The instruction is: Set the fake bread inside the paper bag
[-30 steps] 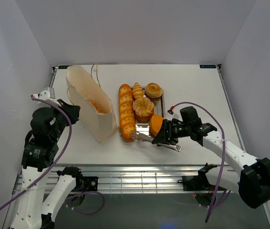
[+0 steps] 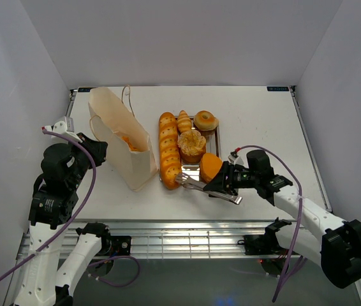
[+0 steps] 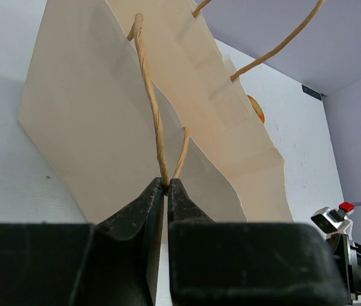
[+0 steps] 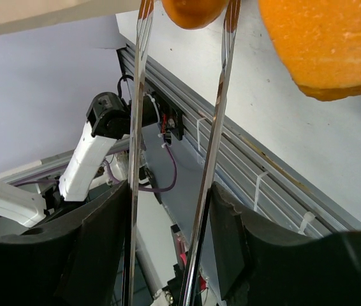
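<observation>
The paper bag (image 2: pixel 124 143) stands open on the left of the table, an orange piece (image 2: pixel 127 143) showing inside. In the left wrist view, my left gripper is shut on the bag's twisted handle (image 3: pixel 150 89). My right gripper stands open, with the two arms of metal tongs (image 4: pixel 215 124) lying along its inner sides. Between the tong tips shows the rounded end of a bread (image 4: pixel 193 11). From above, those tips lie by the near end of the long braided bread (image 2: pixel 168 150). Whether they touch it I cannot tell.
A tray (image 2: pixel 213 144) right of the long bread carries a croissant (image 2: pixel 184 122), a bagel (image 2: pixel 205 120), a round bread (image 2: pixel 192 145) and an orange slice-like bread (image 2: pixel 210 166). The table's right and far parts are clear. A metal rail (image 2: pixel 187 237) runs along the front.
My right wrist and the tongs have shifted slightly, the tips staying near the long bread's near end. Bag, breads and left arm look unmoved.
</observation>
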